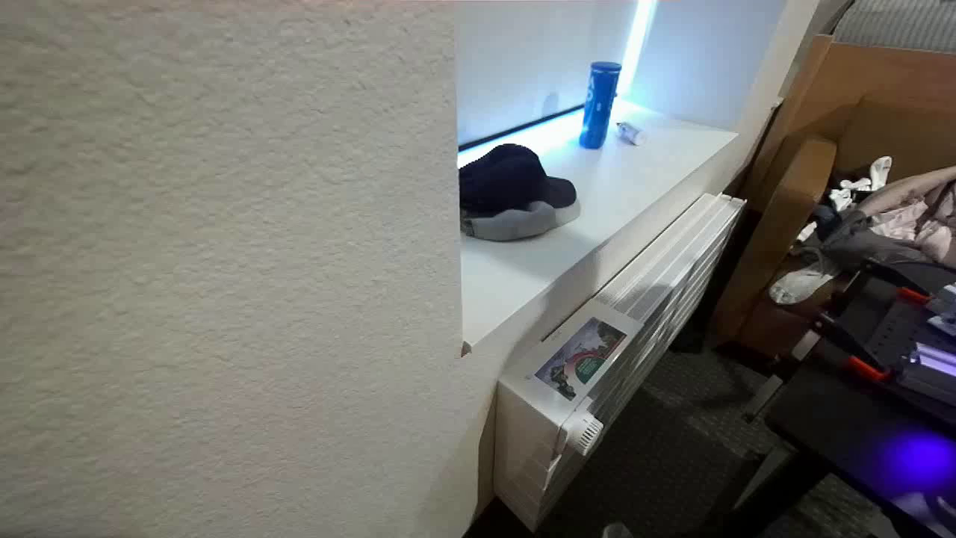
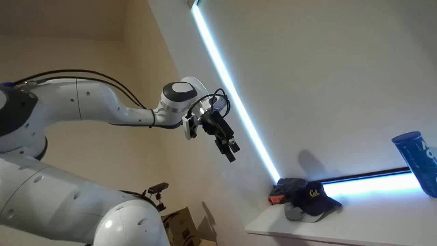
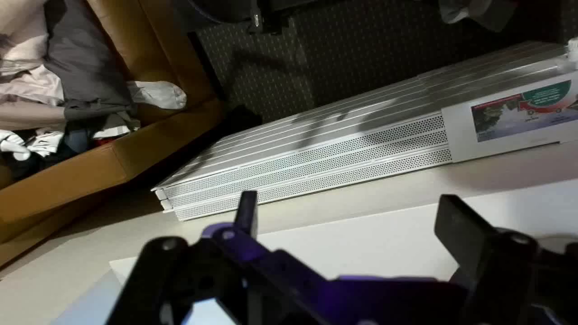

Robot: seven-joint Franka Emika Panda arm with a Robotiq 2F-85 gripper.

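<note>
My gripper is open, and in the wrist view nothing sits between its fingers. In exterior view 2 the gripper (image 2: 232,152) hangs in the air, pointing down and to the right, above and to the left of the caps on the ledge. A dark cap with gold lettering (image 2: 313,199) rests on a grey one (image 2: 301,212). A blue cylindrical can (image 1: 600,106) stands upright on the white ledge (image 1: 538,269). Close to the can lies a small white tube (image 1: 631,134). My arm is outside exterior view 1.
A white radiator (image 1: 681,260) runs below the ledge, a picture (image 1: 580,357) on its top. Beyond it are a brown sofa (image 1: 789,215) with clothes and a black table (image 1: 842,430). A wall (image 1: 224,269) hides the ledge's near end. The ledge's front middle is clear.
</note>
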